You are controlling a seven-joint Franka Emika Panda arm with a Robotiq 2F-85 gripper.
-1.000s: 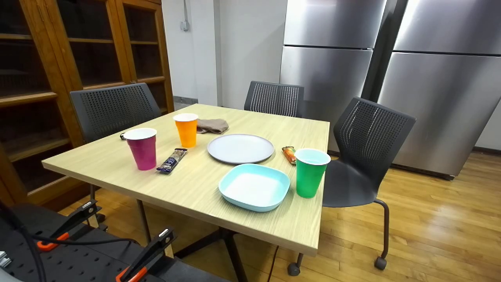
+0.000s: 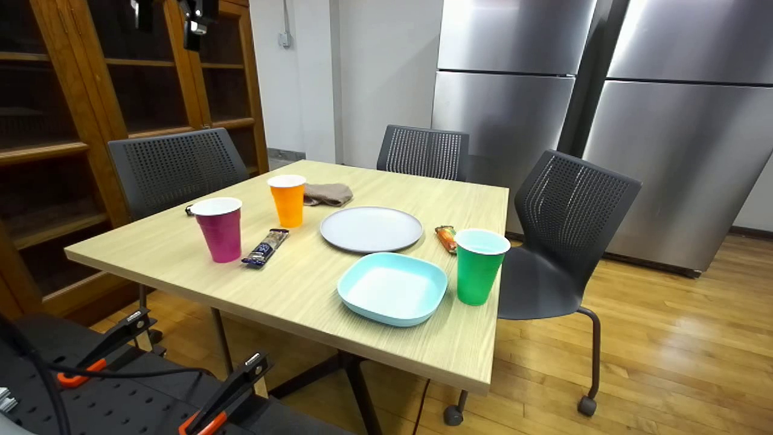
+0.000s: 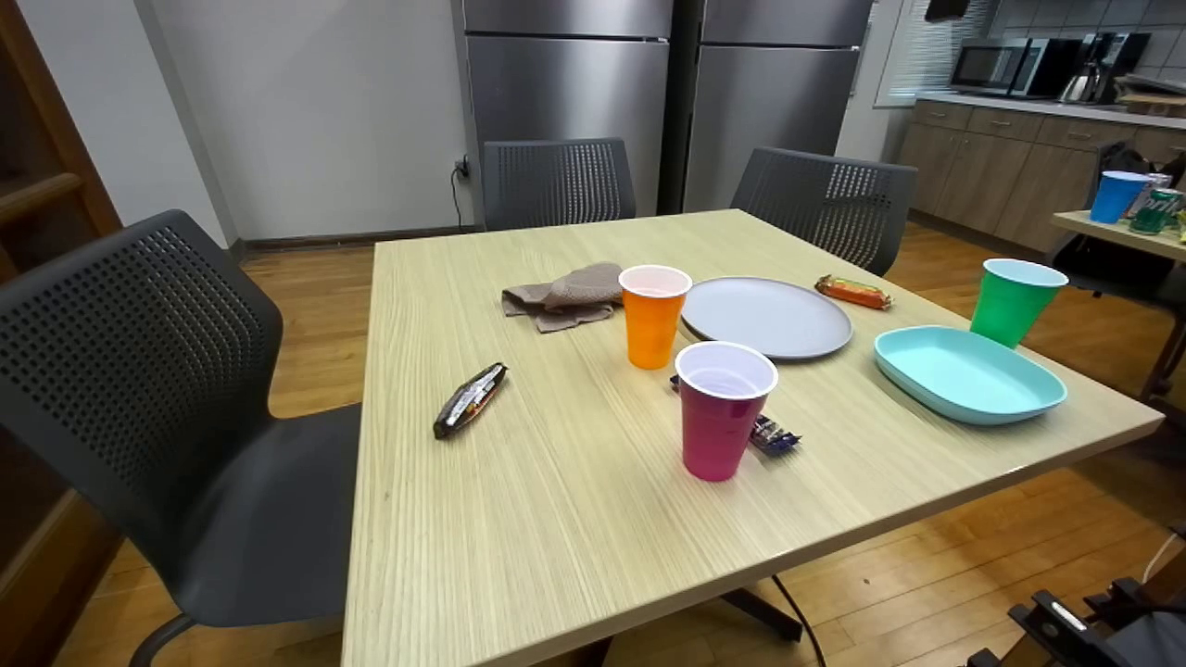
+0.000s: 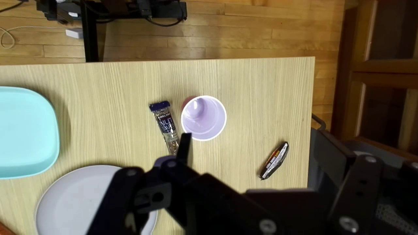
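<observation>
My gripper is open high above the table, nothing between its fingers. Its fingertips also appear at the top left of exterior view 1. The magenta cup (image 4: 203, 118) stands upright below, its white inside visible from above. Beside it lies a nut bar (image 4: 166, 126) in a blue and clear wrapper. A dark-wrapped bar (image 4: 274, 160) rests alone further right in the wrist view. The orange cup (image 3: 652, 322) stands by a brown cloth (image 3: 573, 295). A grey plate (image 2: 371, 229), a turquoise dish (image 2: 392, 287), an orange-wrapped bar (image 3: 853, 293) and the green cup (image 2: 478, 274) occupy the other side.
Bare wood surrounds the dark-wrapped bar on the table (image 3: 478, 545). Dark chairs (image 3: 167, 422) stand around the edges, with a glass-fronted wooden cabinet (image 2: 156, 72) behind one of them. The green cup is close to the turquoise dish and the table's edge.
My gripper has come into exterior view 1 at the top left, where it was out of view before. The things on the table have not moved.
</observation>
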